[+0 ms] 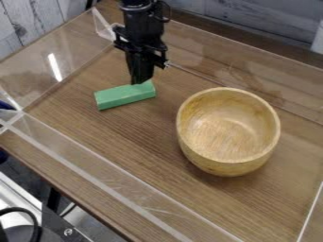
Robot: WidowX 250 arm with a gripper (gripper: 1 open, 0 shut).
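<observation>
My black gripper (140,74) hangs over the wooden table at the upper middle, shut, with nothing visible between its fingers. A green rectangular block (124,96) lies flat on the table just below the fingertips, slightly to the left. A large light wooden bowl (228,158) sits to the right of the block.
Bare table (127,180) spans the front and middle. A clear strip with tape runs along the left side. A black cable (23,222) lies at the lower left corner, and a pale wall edge shows at the top right.
</observation>
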